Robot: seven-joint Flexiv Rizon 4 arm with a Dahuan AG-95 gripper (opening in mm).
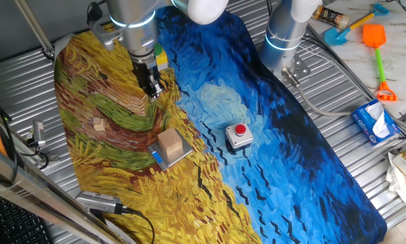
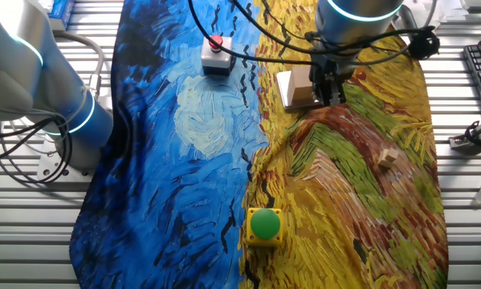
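My gripper (image 1: 155, 92) is dark and hangs above the painted cloth, up and left of the larger wooden block (image 1: 169, 144) in exterior view 1. Whether its fingers are apart or together is too small to tell, and no held object shows. That block rests on a small flat scale (image 1: 184, 152) with a blue display. In exterior view 2 the gripper (image 2: 332, 92) appears just beside the block (image 2: 300, 87), partly overlapping the view of it. A smaller wooden piece (image 1: 99, 124) lies apart on the cloth, on its brown and green part.
A red-button box (image 1: 240, 137) stands on the cloth's blue half. A yellow box with a green button (image 2: 264, 225) sits near the colour border. A tissue box (image 1: 375, 122) and toy shovels lie off the cloth. Much of the blue side is clear.
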